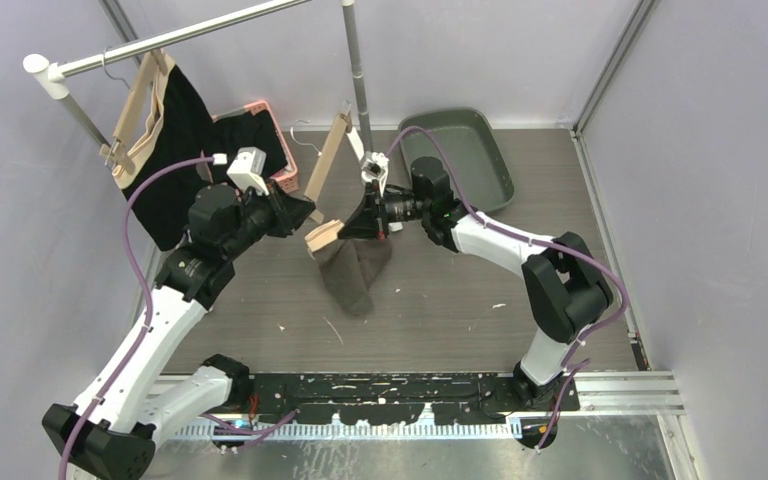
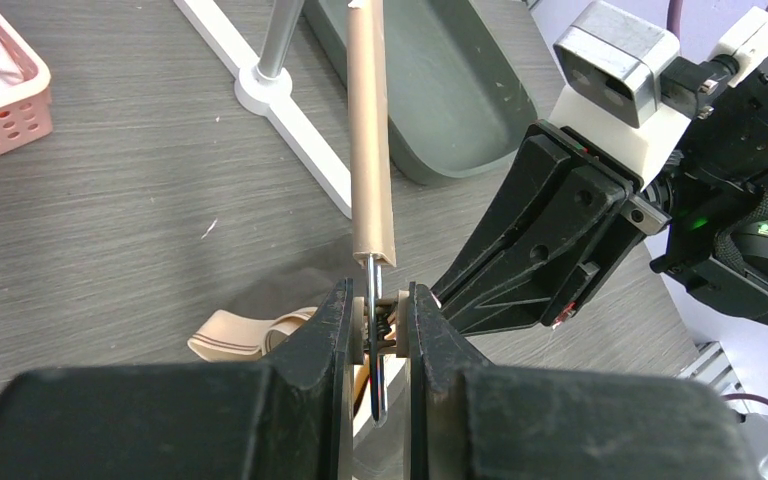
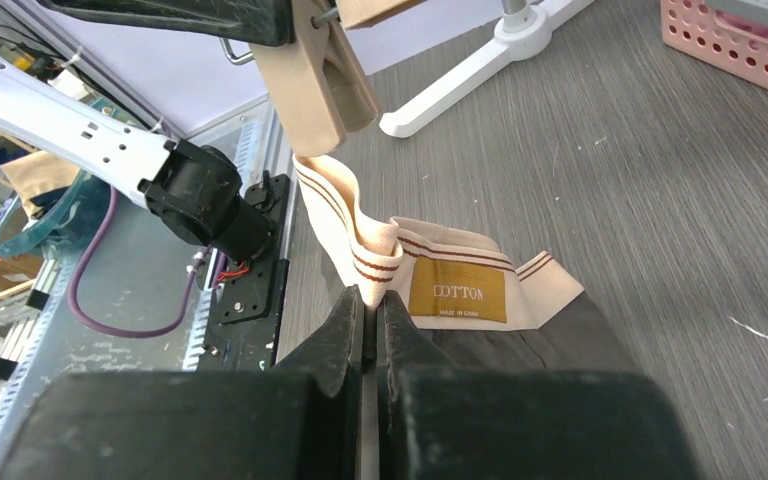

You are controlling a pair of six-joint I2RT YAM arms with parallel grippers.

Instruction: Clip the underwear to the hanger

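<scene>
The wooden hanger (image 1: 328,160) hangs at a slant in my left gripper, whose fingers are around its metal clip at the lower end. The clip (image 3: 315,90) stands just above the folded beige waistband (image 3: 350,225) of the dark grey underwear (image 1: 350,275), which my right gripper holds shut, its fingers on the band. The underwear's fabric hangs down below; a gold COTTON label (image 3: 457,295) shows on the band in the right wrist view.
A clothes rail (image 1: 190,30) holds a hanger with black garments (image 1: 160,190) at left. A pink basket (image 2: 0,105) and a green tray (image 1: 455,150) stand at the back. The rail's white foot (image 2: 310,160) lies beside the tray.
</scene>
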